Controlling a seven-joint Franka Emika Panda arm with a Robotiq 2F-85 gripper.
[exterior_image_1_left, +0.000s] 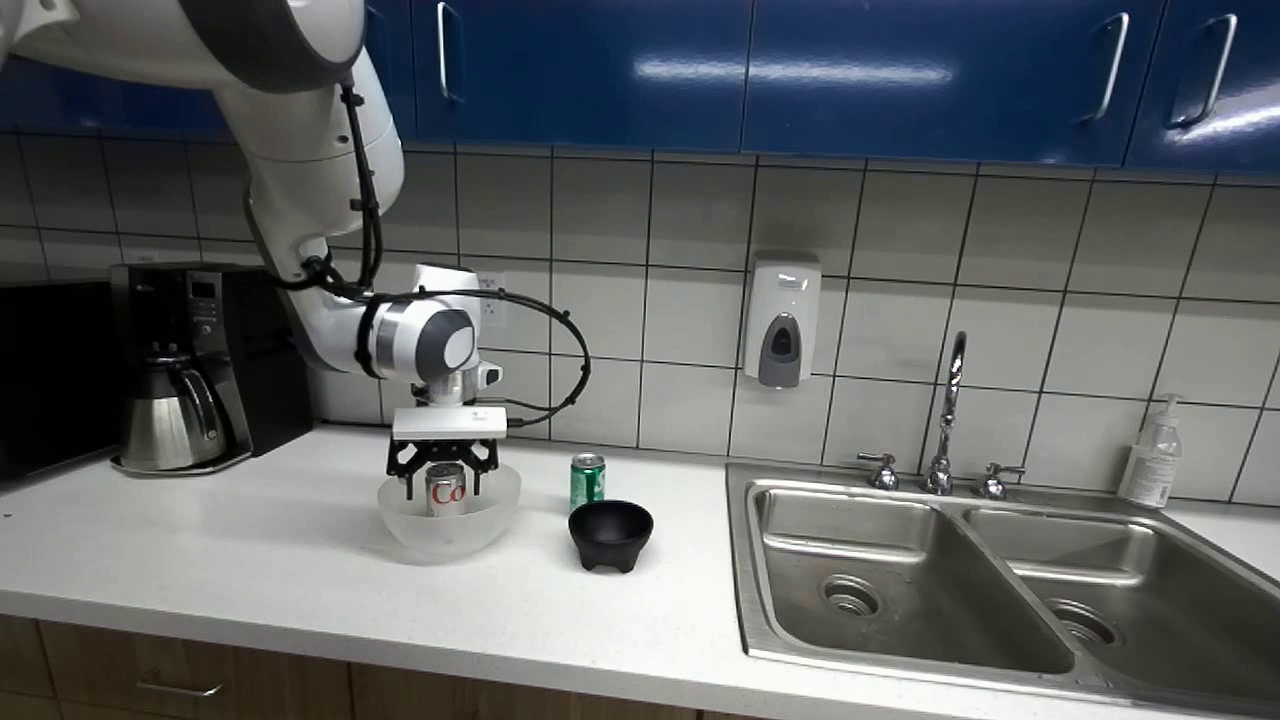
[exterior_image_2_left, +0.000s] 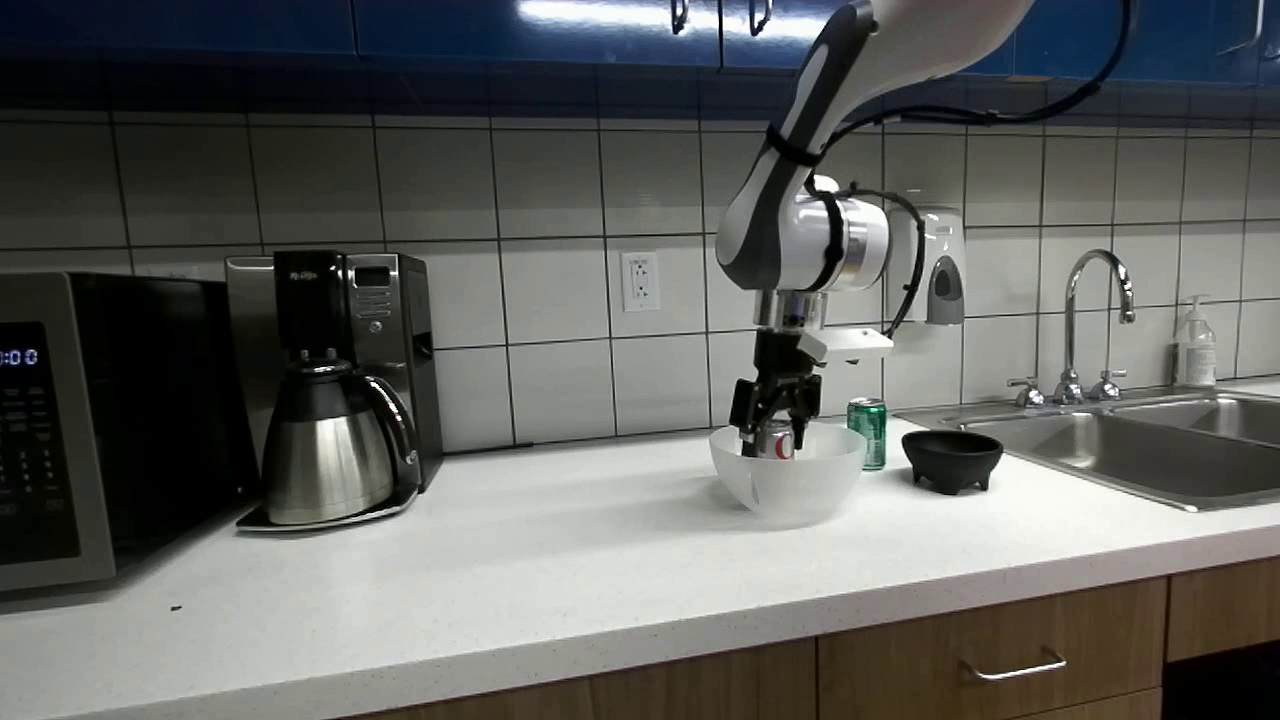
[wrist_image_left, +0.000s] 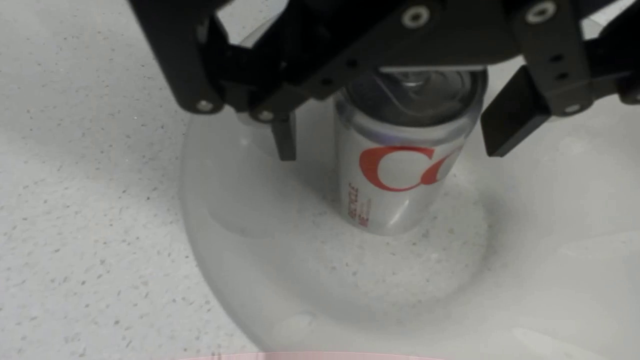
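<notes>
Upright inside the frosted white bowl stands a silver can with red lettering. My gripper is over the bowl with its fingers open, one finger on each side of the can's upper part. In the wrist view, gaps show between the can and both fingers, and the gripper's linkage hides part of the can's lid. To the right of the bowl, a green can stands on the counter, partly behind a small black footed bowl.
A steel double sink lies to the right. The coffee maker with its steel carafe and a microwave stand at the left. Counter space between carafe and white bowl is free.
</notes>
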